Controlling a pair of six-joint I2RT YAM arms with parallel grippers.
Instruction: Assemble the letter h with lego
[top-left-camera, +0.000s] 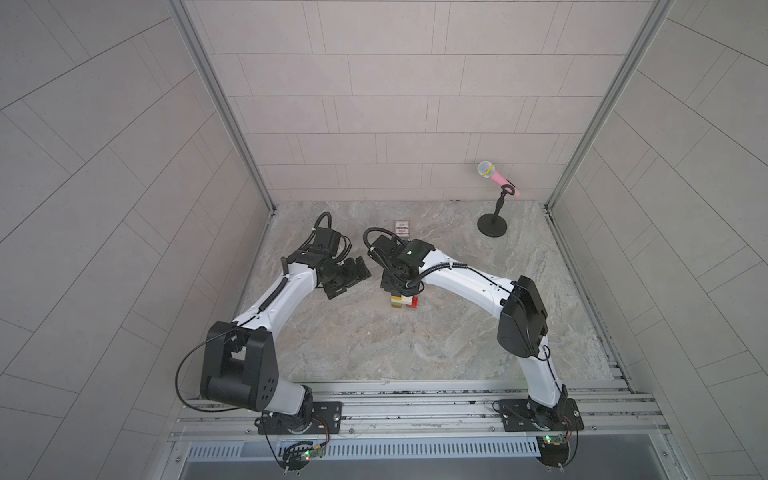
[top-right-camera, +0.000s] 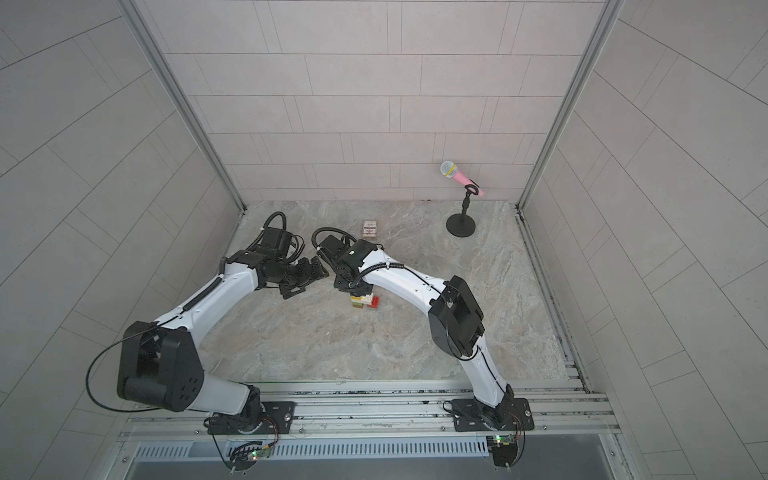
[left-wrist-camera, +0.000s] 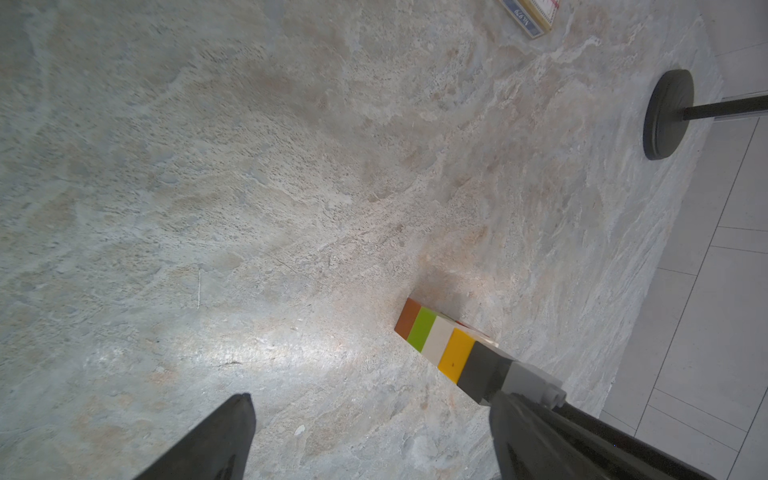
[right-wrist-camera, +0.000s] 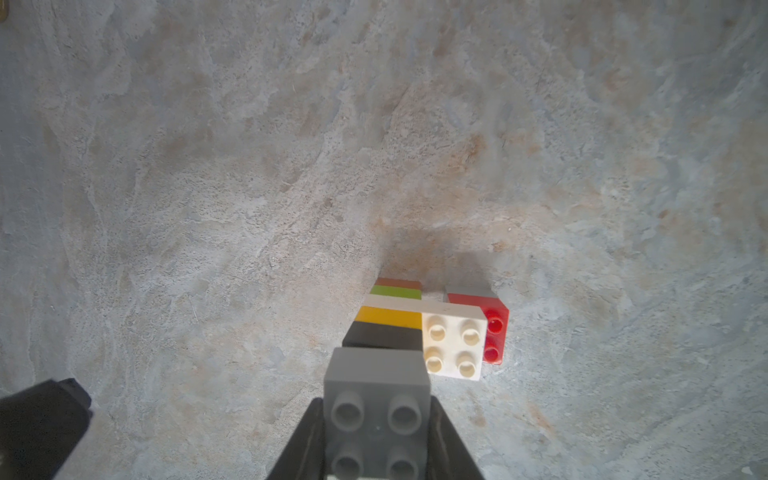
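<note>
A stack of bricks stands on the table, with brown, green, white, yellow (left-wrist-camera: 456, 354) and dark grey (left-wrist-camera: 483, 372) layers from the bottom up. From its white layer a white brick (right-wrist-camera: 454, 340) reaches sideways over a red brick (right-wrist-camera: 494, 328). At the top of the stack, a light grey brick (right-wrist-camera: 376, 372) sits between the fingers of my right gripper, which is shut on it. Whether it is pressed fully home I cannot tell. My left gripper hangs open to the left of the stack, its fingers empty.
Behind the stack lie small printed boxes (top-left-camera: 402, 228). A pink microphone on a black stand (top-left-camera: 492, 224) occupies the back right. The table's front (top-left-camera: 360, 344) is clear. My two grippers hang close together near the middle.
</note>
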